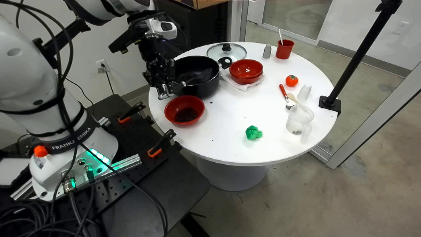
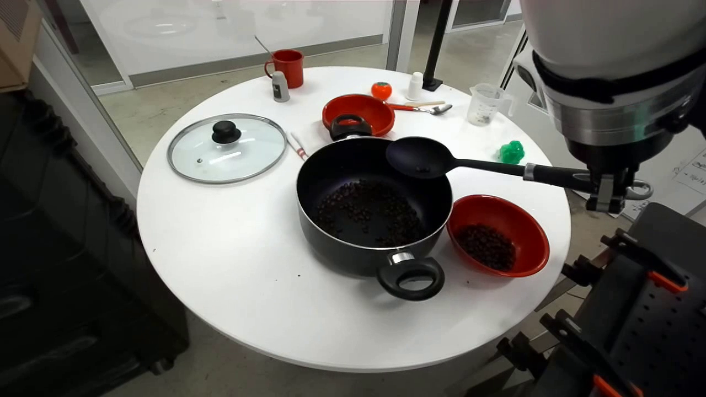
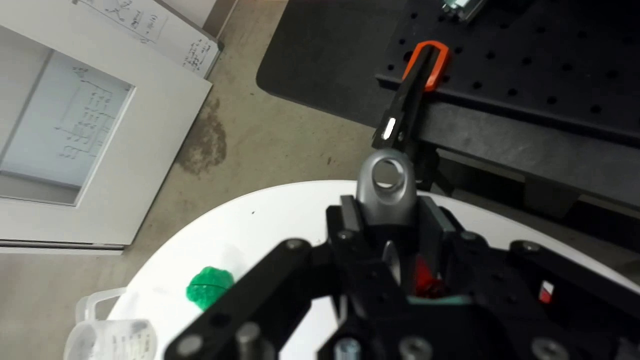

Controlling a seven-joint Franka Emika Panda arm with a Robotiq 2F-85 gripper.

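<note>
A large black spoon point(image 2: 423, 159) has its bowl over the inside of the black pot point(image 2: 311, 228), on the side facing the robot. My gripper point(image 2: 610, 188) is shut on the spoon's handle end, out past the pot's rim. The wrist view shows the handle's grey tip with its hole point(image 3: 388, 198) clamped between my fingers. Dark beans point(image 2: 360, 205) are scattered on the pot's floor. More beans point(image 2: 486, 246) lie in the red bowl point(image 2: 533, 238) beside the pot. A few seem to sit in the spoon.
A glass lid point(image 2: 198, 155) rests left of the pot, and a second red bowl point(image 1: 246, 71) stands behind it. Farther off are a red mug point(image 2: 289, 68), a tomato point(image 1: 291, 81), a measuring cup point(image 1: 298, 119) and green broccoli point(image 1: 253, 132). The table's front is clear.
</note>
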